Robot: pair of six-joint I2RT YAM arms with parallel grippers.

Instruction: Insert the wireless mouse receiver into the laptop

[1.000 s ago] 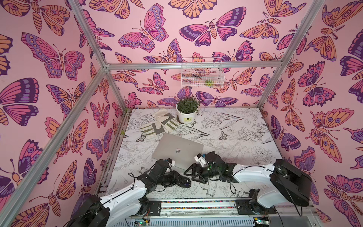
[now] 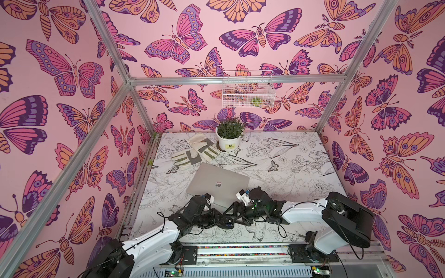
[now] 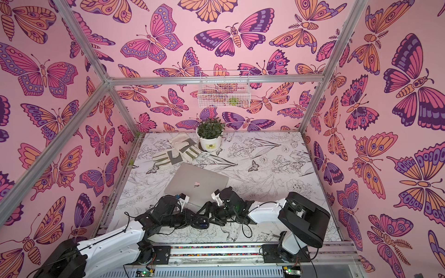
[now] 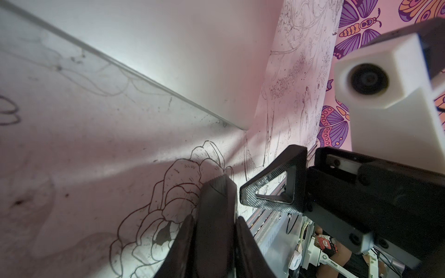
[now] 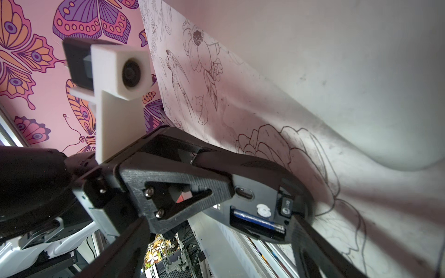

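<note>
A black mouse (image 5: pixel 273 192) is turned so its underside shows in the right wrist view, with a blue battery (image 5: pixel 258 221) in an open compartment. Near one end of that underside sits a small dark rectangular piece (image 5: pixel 286 205); whether it is the receiver, I cannot tell. My left gripper is shut on the mouse, holding it above the table in front of the laptop. The closed grey laptop (image 2: pixel 217 179) lies just beyond both arms. Right of the mouse, my right gripper stands open, its fingers close around the mouse's end with nothing clamped.
A potted plant (image 2: pixel 228 139) and a pair of gloves (image 2: pixel 197 150) are at the back of the table (image 2: pixel 296 166). A wire basket (image 2: pixel 248 95) hangs on the back wall. The table's right side is clear.
My right gripper has moved left, closing the gap to the mouse. The left arm, mouse and laptop look unmoved.
</note>
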